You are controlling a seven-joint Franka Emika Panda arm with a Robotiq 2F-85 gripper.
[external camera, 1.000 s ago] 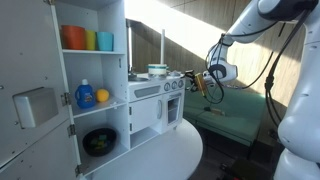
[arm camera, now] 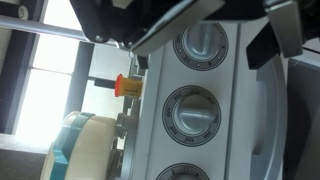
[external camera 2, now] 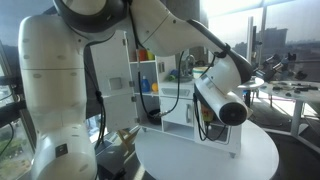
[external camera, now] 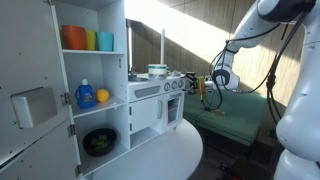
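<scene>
My gripper is open in the wrist view, its two fingers apart and nothing held between them. It faces the toy kitchen's grey control panel (arm camera: 225,75), with a row of silver knobs. The top knob (arm camera: 204,42) appears between the fingers, the middle knob (arm camera: 191,113) lies below it, and the lowest knob (arm camera: 183,173) is cut off by the frame. In exterior view 1 the gripper (external camera: 190,79) is at the right end of the white kitchen unit (external camera: 148,110); whether it touches the panel cannot be told.
A pale pot with a teal band (arm camera: 85,145) stands beside the panel, near a yellow-orange piece (arm camera: 128,86). Coloured cups (external camera: 88,40), a blue bottle (external camera: 85,96), an orange ball (external camera: 102,95) and a black bowl (external camera: 99,141) fill the shelves. The white table (external camera: 165,158) is clear in front.
In exterior view 1 the arm's wrist housing has shifted slightly right and tilted lower. The kitchen unit and shelf items look unmoved.
</scene>
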